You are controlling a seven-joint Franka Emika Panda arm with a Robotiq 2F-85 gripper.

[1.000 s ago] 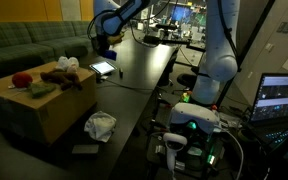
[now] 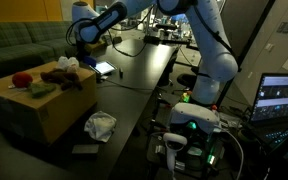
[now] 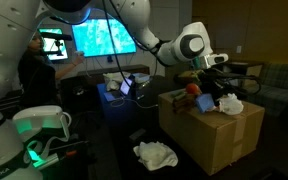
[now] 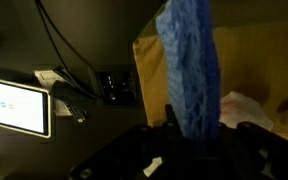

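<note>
Over the cardboard box (image 3: 209, 140), at its edge, hangs a blue item (image 3: 220, 127), perhaps a cloth. My gripper is shut on it, and in the wrist view the blue item (image 4: 191, 60) stretches from the fingers up to the top edge. Exterior view 1 has my gripper (image 2: 85, 52) beside the far end of the box (image 2: 59, 110). Its fingers are too small and dark to make out there. Whether the blue item touches the box cannot be told.
On the box lie a red ball-like thing (image 2: 22, 79), a white-and-brown bundle (image 2: 62, 74) and a greenish item (image 2: 42, 89). A white cloth (image 2: 100, 126) and a dark flat piece (image 2: 85, 149) are on the floor beside it. A lit tablet (image 4: 17, 107) lies near the box.
In exterior view 1 the arm has swung left and the gripper has come towards the box, carrying the blue item along. The things on the box and floor have stayed put.
</note>
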